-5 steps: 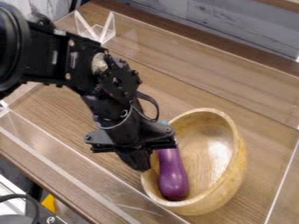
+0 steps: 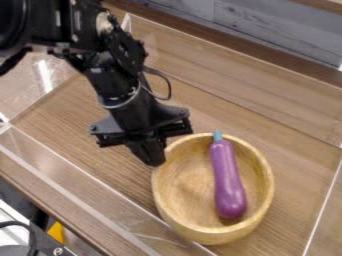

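Note:
The black arm reaches in from the upper left, and its gripper [image 2: 150,150] is at the left rim of a tan bowl [image 2: 187,220], low over the table. The gripper looks shut, with nothing visible between its fingers, though the tips are small and dark. A purple toy eggplant [image 2: 227,182] with a teal tip lies lengthwise inside the bowl, right of centre and apart from the gripper.
The wooden table [image 2: 254,90] is clear behind and right of the bowl, up to a grey back wall [image 2: 241,30]. A yellow object [image 2: 55,228] and dark cable show past the lower left edge.
The gripper has moved back and slightly left, out from over the bowl. The eggplant now lies farther right in the bowl, and the bowl has shifted slightly left.

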